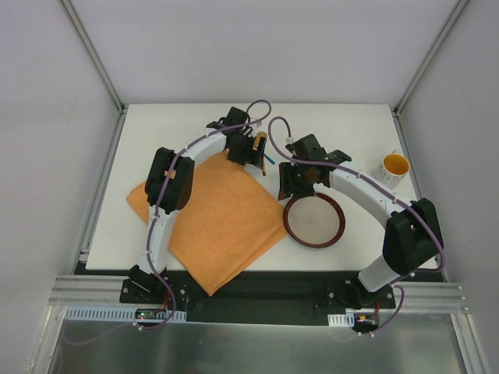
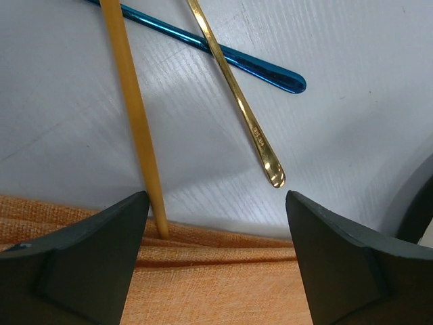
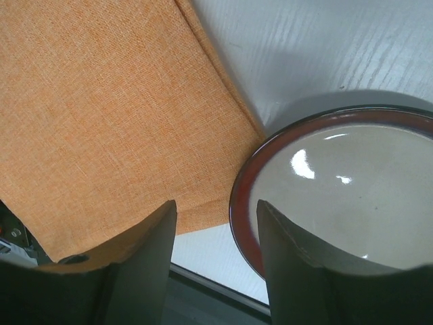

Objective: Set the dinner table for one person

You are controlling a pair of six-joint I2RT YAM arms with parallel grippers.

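An orange cloth [image 1: 222, 206] covers the left half of the white table. My left gripper is part open above its upper edge, with nothing held. Between and beyond its fingers lie a wooden-coloured utensil handle [image 2: 139, 122], whose end meets the cloth, a gold handle [image 2: 250, 122] and a blue handle [image 2: 260, 66] crossing under the gold one. The left hand hides part of the utensils in the top view. A brown-rimmed plate [image 1: 314, 222] overlaps the cloth's right edge. Over the plate's left rim, my right gripper hangs part open and empty.
A white mug [image 1: 392, 168] with a yellow inside stands at the table's right. Free white table [image 1: 343, 128] lies behind the plate, and the table's front edge runs close below it.
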